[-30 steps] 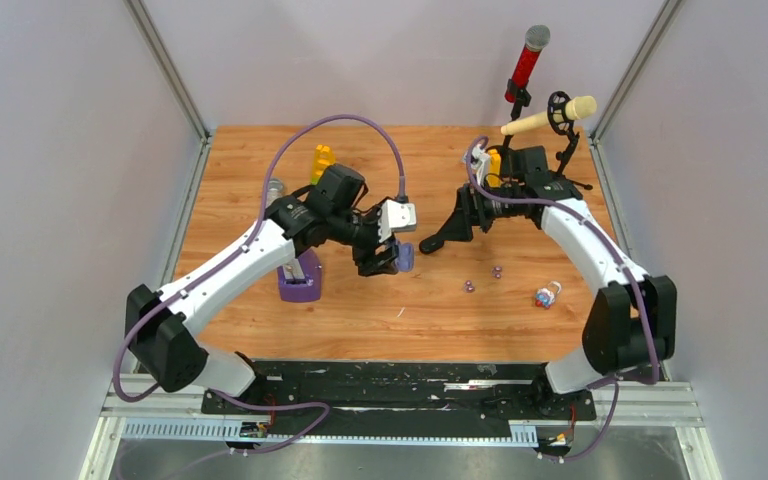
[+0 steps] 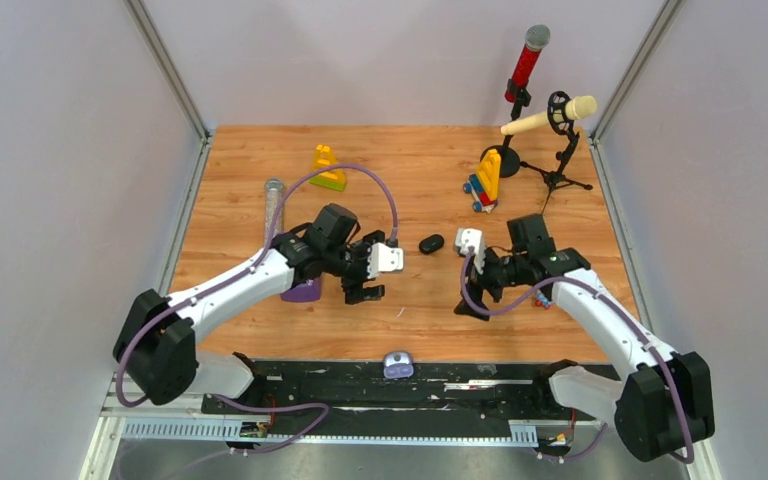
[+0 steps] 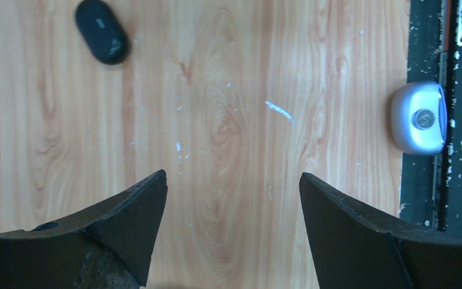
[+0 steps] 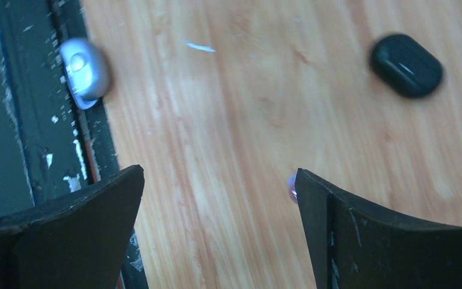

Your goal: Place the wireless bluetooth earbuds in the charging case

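Observation:
The lilac charging case (image 2: 397,365) lies at the table's front edge, partly over the dark strip; whether its lid is up I cannot tell. It also shows at the right of the left wrist view as a pale rounded case (image 3: 418,119), apart from my left gripper, whose spread fingers have nothing between them. Open and empty too is my right gripper, low over the right side of the table. A small shiny purple earbud (image 4: 292,186) peeks out beside its right finger. No other earbud shows; the arm covers that area from above.
A black oval object (image 2: 431,244) sits mid-table between the arms. Behind the left arm is a purple object (image 2: 302,291). Yellow toys (image 2: 328,170) and microphones on stands (image 2: 527,68) occupy the back. The front middle wood is clear.
The case was at my left gripper a second ago, and now sits at the front edge. My right gripper came forward from the back, covering the earbuds from above.

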